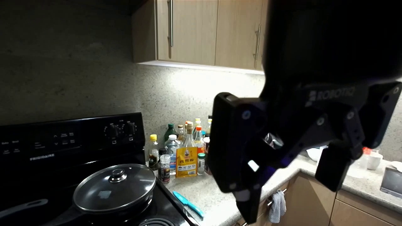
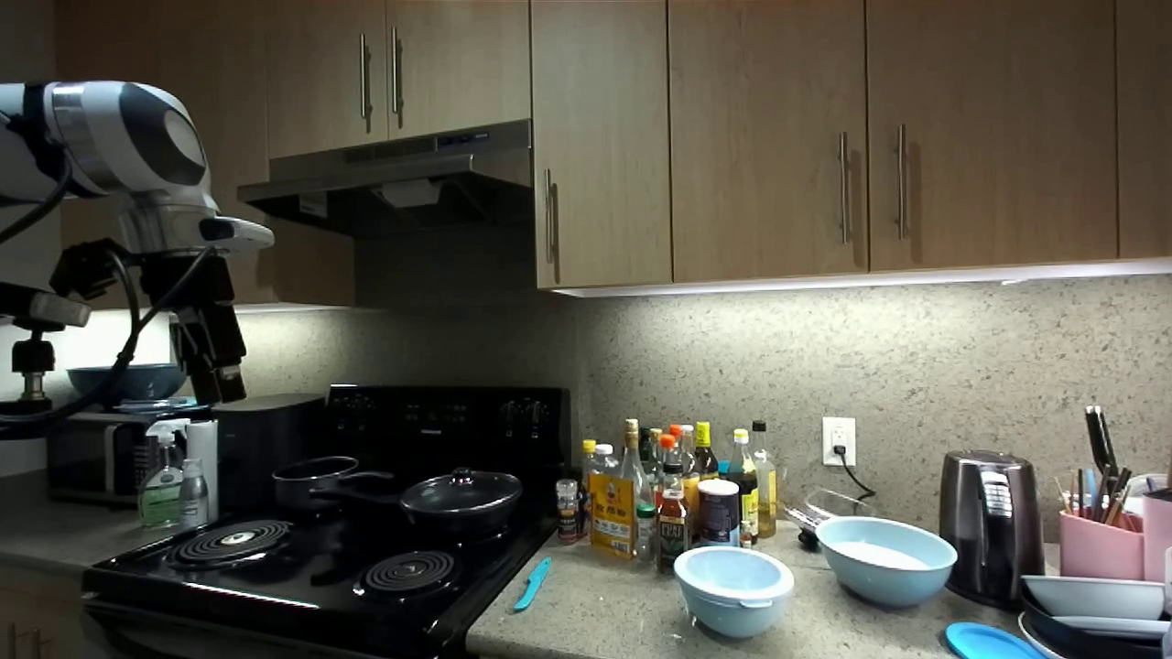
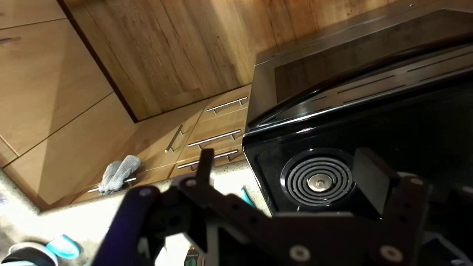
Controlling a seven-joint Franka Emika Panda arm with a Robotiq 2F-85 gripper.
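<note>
My gripper (image 1: 288,196) looms close in exterior view 1, its fingers spread wide and the gap between them empty. From the wrist view the gripper is likewise open, above the stove's front and counter. Exterior view 2 has the gripper (image 2: 227,384) high at the left, pointing down and well clear of every surface. A lidded black pan (image 2: 461,502) rests on the stove's back right burner. On the counter beside the stove lies a turquoise knife (image 1: 188,205). Two light blue bowls (image 2: 733,593) (image 2: 887,560) stand farther right.
Bottles and a yellow packet (image 1: 186,162) crowd the counter by the wall. A smaller pot (image 2: 319,483) sits at the stove's back left. The front burners (image 2: 406,573) are bare. A range hood (image 2: 396,181) juts out above. A kettle (image 2: 992,527) stands at the right.
</note>
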